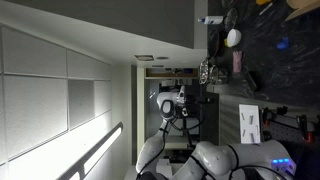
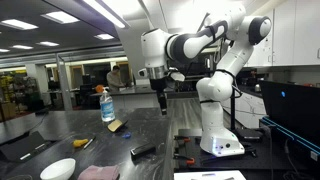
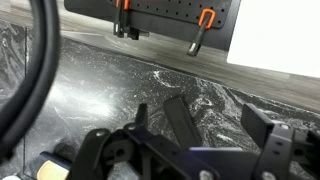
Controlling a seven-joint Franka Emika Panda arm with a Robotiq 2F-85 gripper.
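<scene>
My gripper is open over the dark marbled counter, its fingers at the lower part of the wrist view. A flat black elongated object lies on the counter below, within the gap between the fingers as seen from above. Nothing is held. In exterior view 2 the gripper hangs pointing down, well above the counter. The black object rests there near the counter's front edge. From exterior view 1, a black object also shows on the counter.
A black perforated rail with orange-handled clamps borders the counter, beside a white sheet. On the counter stand a clear bottle and a white bowl. A yellow-and-blue item lies at lower left.
</scene>
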